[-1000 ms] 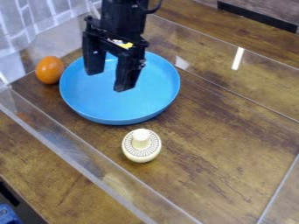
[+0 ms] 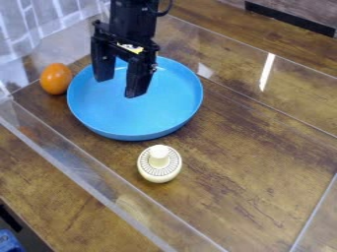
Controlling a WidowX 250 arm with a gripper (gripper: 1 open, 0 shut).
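Note:
My black gripper (image 2: 121, 64) hangs open over the back-left part of a blue round bowl (image 2: 138, 113), its two fingers pointing down with nothing visible between them. An orange egg-shaped object (image 2: 55, 79) lies just left of the bowl. A small yellow object (image 2: 130, 48) is partly hidden behind the gripper at the bowl's back. A white round object with a knob on top (image 2: 160, 169) stands in front of the bowl.
The wooden table (image 2: 257, 148) is clear to the right and at the front. A clear plastic edge runs along the left side of the workspace.
My gripper has moved slightly up and to the left, toward the back of the bowl. The objects have stayed where they were.

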